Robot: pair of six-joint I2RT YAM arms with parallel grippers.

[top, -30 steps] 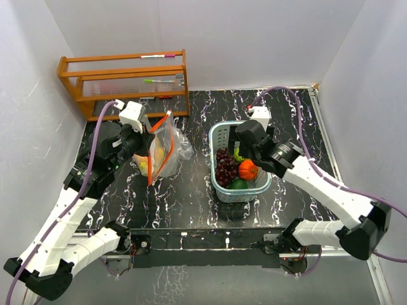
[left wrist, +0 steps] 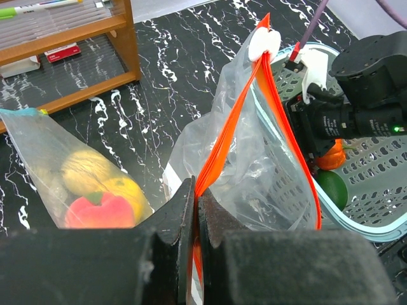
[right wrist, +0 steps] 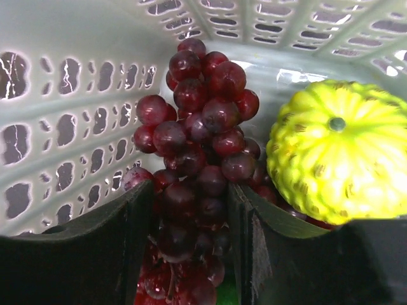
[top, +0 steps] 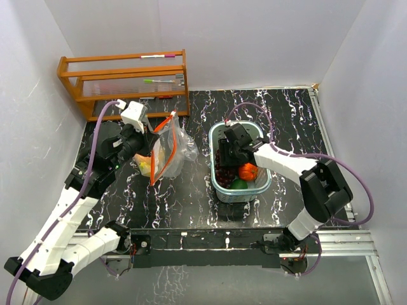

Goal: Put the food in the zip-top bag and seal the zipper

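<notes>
My left gripper is shut on the orange zipper edge of an open clear bag (left wrist: pixel 229 184). My right gripper is down in the plastic basket (left wrist: pixel 362 222), fingers apart around a bunch of red grapes (right wrist: pixel 191 89); I cannot tell if they press on it. Beside the grapes lies a yellow ribbed squash (right wrist: pixel 331 152). An orange pepper (top: pixel 248 171) and a green item (left wrist: pixel 334 190) sit in the basket's near part.
A filled bag (left wrist: pixel 70 178) with yellow items and a pink-red pepper lies left of the open bag. A wooden rack (top: pixel 121 56) with markers stands at the back left.
My right gripper has moved left and down into the basket onto the grapes. The left arm has stayed nearly still.
</notes>
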